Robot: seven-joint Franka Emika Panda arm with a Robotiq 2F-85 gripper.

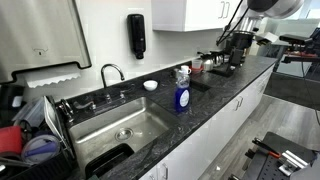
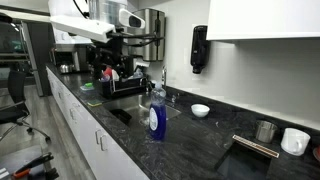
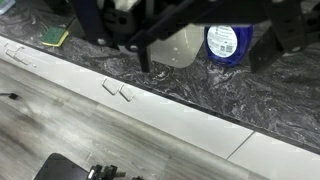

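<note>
A blue bottle (image 1: 182, 97) with a white label stands upright on the dark counter (image 1: 158, 145), beside the sink (image 1: 122, 135). My gripper is open, its two dark fingers (image 3: 144, 58) wide apart. In the wrist view the blue bottle (image 3: 229, 42) appears between the fingers, nearer the right one, but well below them. In exterior view 2 my gripper hangs above the counter's front edge, to the left of the bottle (image 2: 157, 115) and apart from it. Nothing is held.
A white bowl (image 2: 200, 110) sits behind the bottle. Toward the other end are a black tray (image 2: 245, 160), a metal canister (image 2: 265, 132) and a white mug (image 2: 294, 141). A yellow-green sponge (image 3: 54, 36) lies near the counter edge. A dish rack (image 1: 35, 140) stands beyond the sink.
</note>
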